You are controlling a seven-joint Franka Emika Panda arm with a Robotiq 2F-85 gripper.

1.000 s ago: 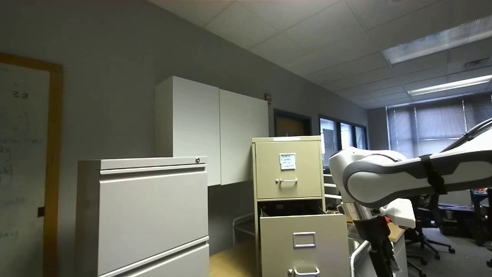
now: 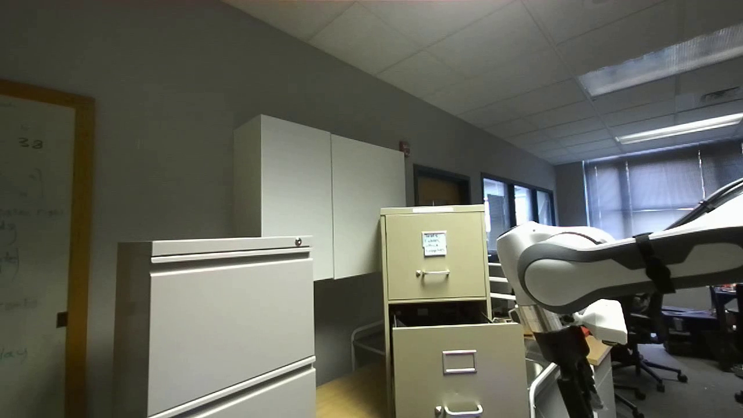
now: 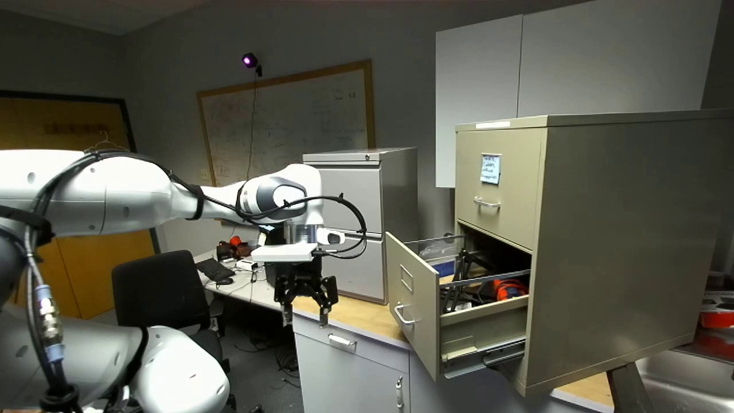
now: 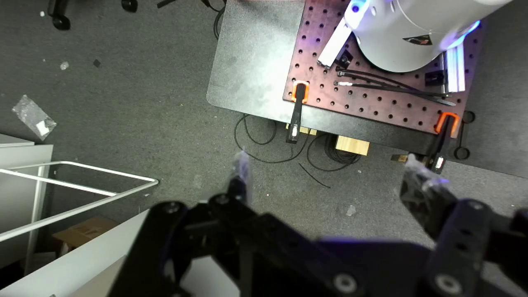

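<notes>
A beige filing cabinet (image 3: pixel 619 241) stands on the counter. Its lower drawer (image 3: pixel 414 282) is pulled out, with a handle (image 3: pixel 404 314) on the front; tools and an orange item (image 3: pixel 507 288) show inside. The upper drawer (image 3: pixel 500 184) is closed. My gripper (image 3: pixel 304 318) hangs pointing down, left of the drawer front and apart from it in exterior view 2. In the wrist view the gripper has its fingers spread wide, with floor and part of the robot's table visible between them. Exterior view 1 shows the drawer front (image 2: pixel 460 376) left of my dark gripper, whose tips are cut off below.
A light grey cabinet (image 3: pixel 354 223) stands behind on the wooden counter (image 3: pixel 364 317). Below, the wrist view shows the robot's mounting plate (image 4: pixel 368 108) with orange clamps, cables on the floor, and a white rail (image 4: pixel 106 190) at the left. Floor beneath the gripper is mostly open.
</notes>
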